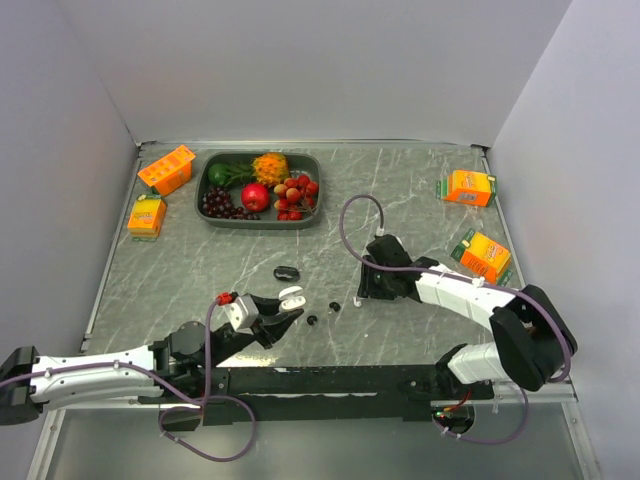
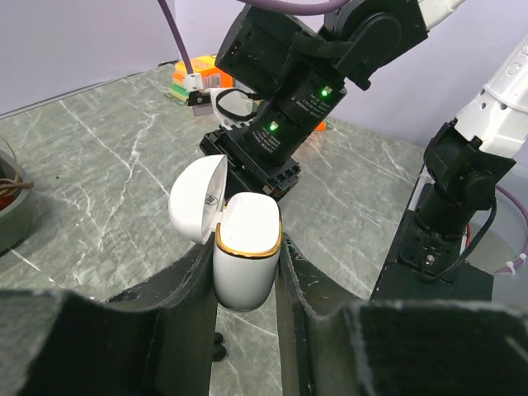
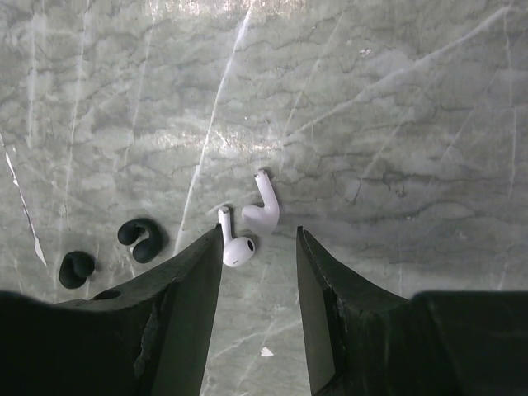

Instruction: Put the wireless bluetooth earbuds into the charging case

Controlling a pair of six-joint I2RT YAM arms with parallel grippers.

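The white charging case [image 2: 246, 252], lid [image 2: 196, 198] raised, is held in my left gripper [image 1: 290, 312], shut on it at the bottom-centre of the top view. Two white earbuds [image 3: 262, 212] [image 3: 237, 250] lie on the marble surface in the right wrist view, close together. My right gripper [image 1: 366, 285] hangs over them, part open, its fingertips [image 3: 307, 239] framing the earbuds, which are visible between. Two small black pieces [image 3: 142, 239] [image 3: 76, 269] lie left of the earbuds.
A grey bin of fruit [image 1: 257, 223] stands at the back left. Orange boxes [image 1: 484, 255] sit along both sides. A small dark oblong object [image 1: 286, 273] lies mid-table. Much of the centre and back right is clear.
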